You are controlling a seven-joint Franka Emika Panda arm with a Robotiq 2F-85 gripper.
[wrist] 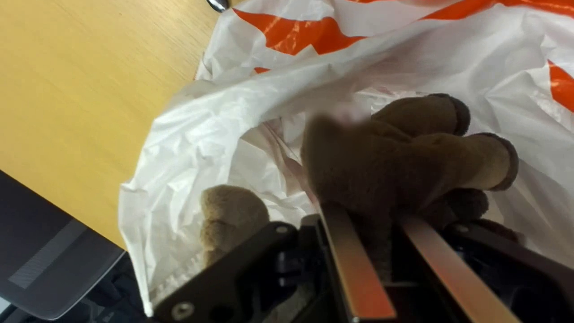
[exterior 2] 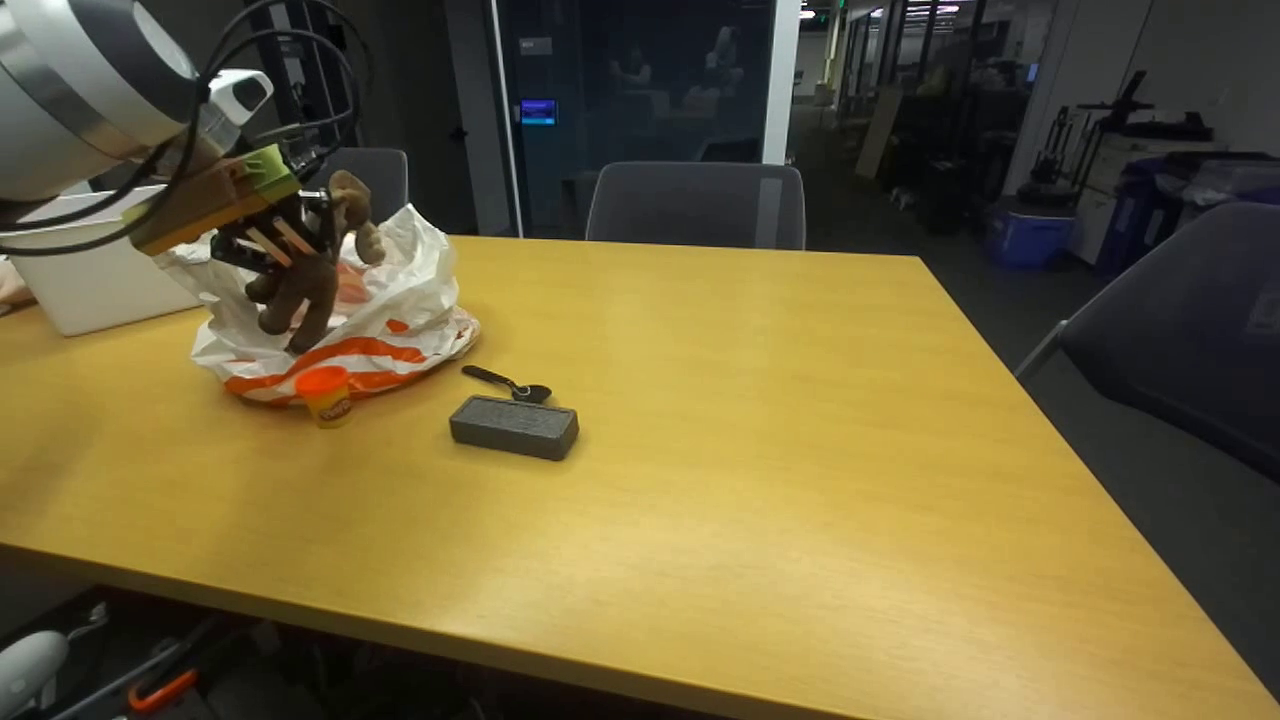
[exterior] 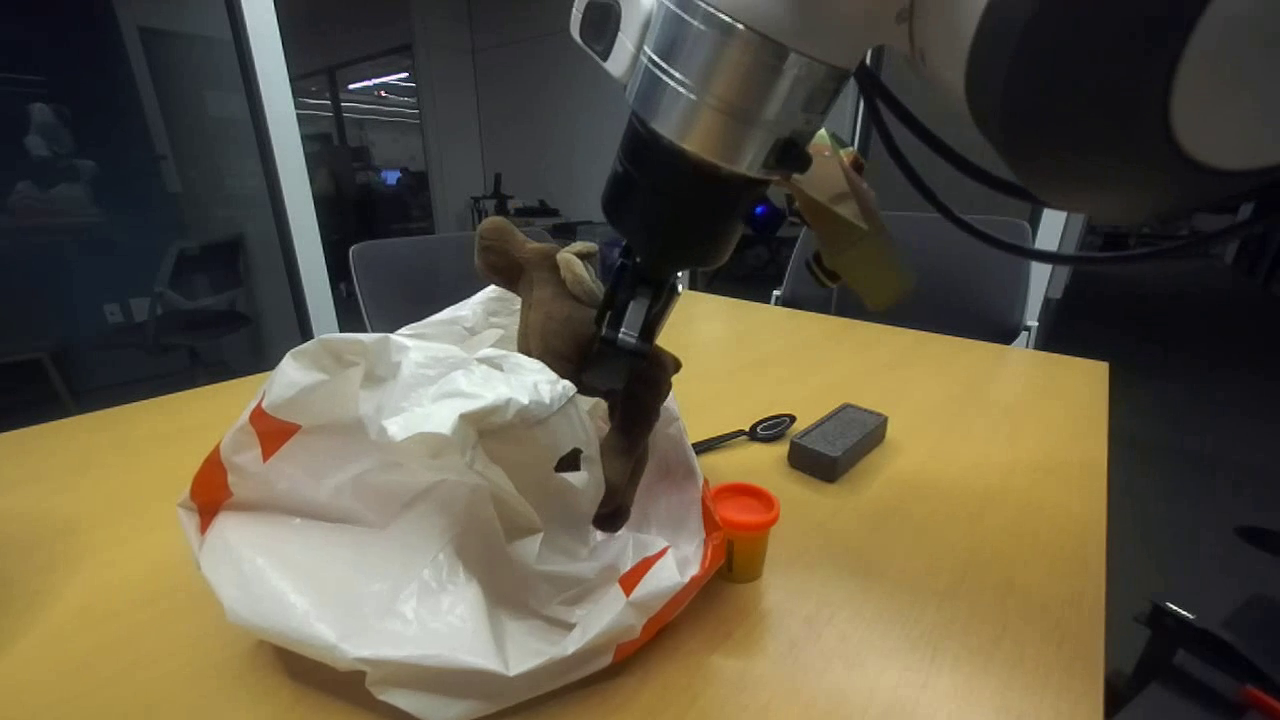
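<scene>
A brown plush animal [exterior: 557,310] is pinched at its body by my gripper [exterior: 624,366], which is shut on it. In the wrist view the plush [wrist: 366,167] fills the space between the orange-lined fingers [wrist: 355,264], its dark-tipped legs pointing right. Beneath and around it lies a white plastic bag [exterior: 396,528] with orange markings, its mouth open. One leg hangs in front of the opening in exterior view 1; the wrist view has the plush over the bag's mouth. Some pink material inside the bag [exterior 2: 396,270] shows in exterior view 2.
Against the bag's edge stands a small tub with an orange lid [exterior: 745,510]. A black spoon [exterior: 750,432] and a dark grey block [exterior: 839,440] lie to its right. Behind the bag is a white bin [exterior 2: 108,282]. The rest of the table is bare.
</scene>
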